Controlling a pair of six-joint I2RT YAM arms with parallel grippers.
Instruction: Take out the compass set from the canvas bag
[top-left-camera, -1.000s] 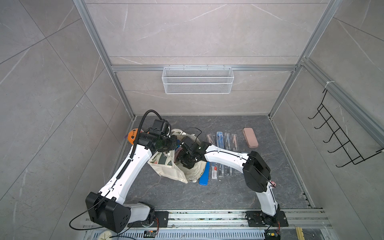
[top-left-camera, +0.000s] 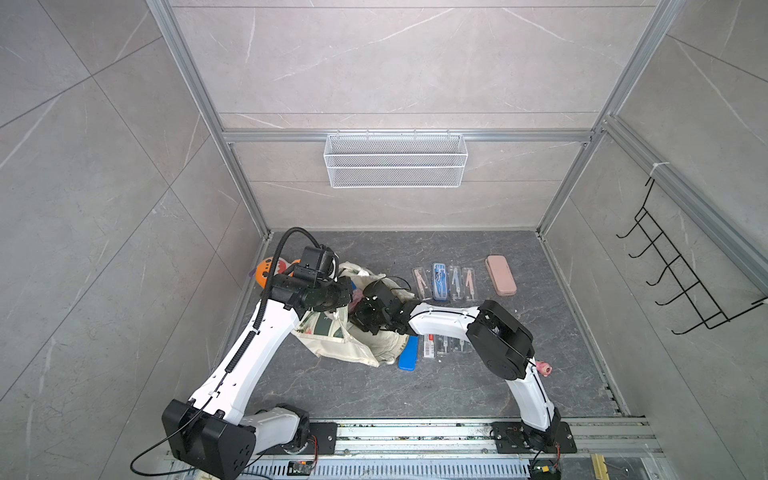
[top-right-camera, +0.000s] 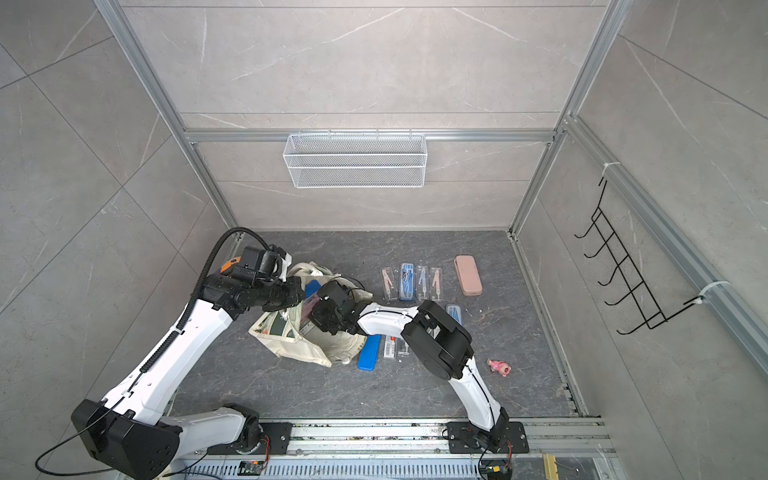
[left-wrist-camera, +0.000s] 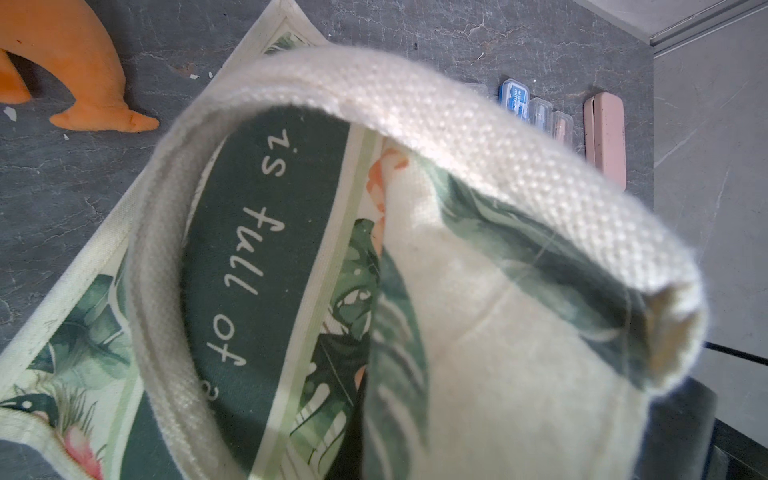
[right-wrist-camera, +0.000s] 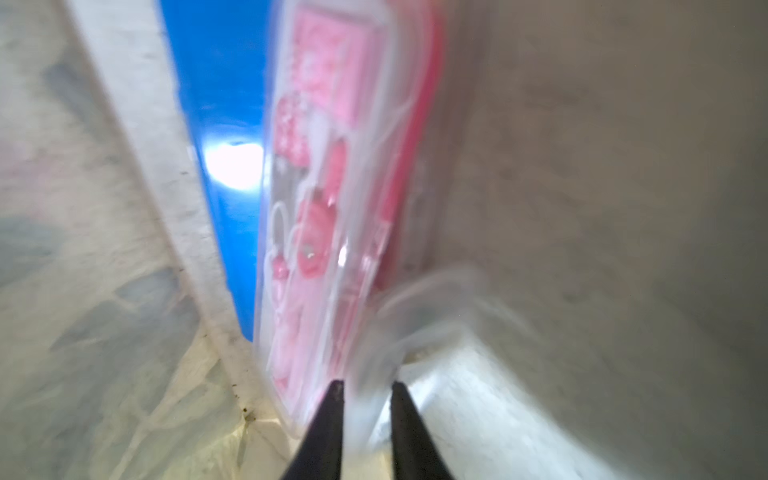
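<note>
The cream canvas bag (top-left-camera: 344, 345) lies open on the floor. My left gripper (top-left-camera: 340, 292) is at its handle (left-wrist-camera: 480, 120); in the left wrist view the fingertips are hidden behind the cloth, and it appears shut. My right gripper reaches inside the bag, fingers part open. Just beyond them lie a clear case with pink pieces (right-wrist-camera: 312, 232), likely the compass set, and a blue flat item (right-wrist-camera: 220, 88). The right wrist view is blurred; I cannot tell whether the fingers touch the case.
Clear cases (top-left-camera: 454, 281), a blue case (top-left-camera: 408, 353) and a pink case (top-left-camera: 501, 274) lie right of the bag. An orange plush toy (left-wrist-camera: 96, 80) lies left. A small pink figure (top-right-camera: 497, 367) is at front right. The front floor is otherwise clear.
The left arm has shifted slightly toward the front. The right arm's elbow has moved left, with its gripper still in the bag.
</note>
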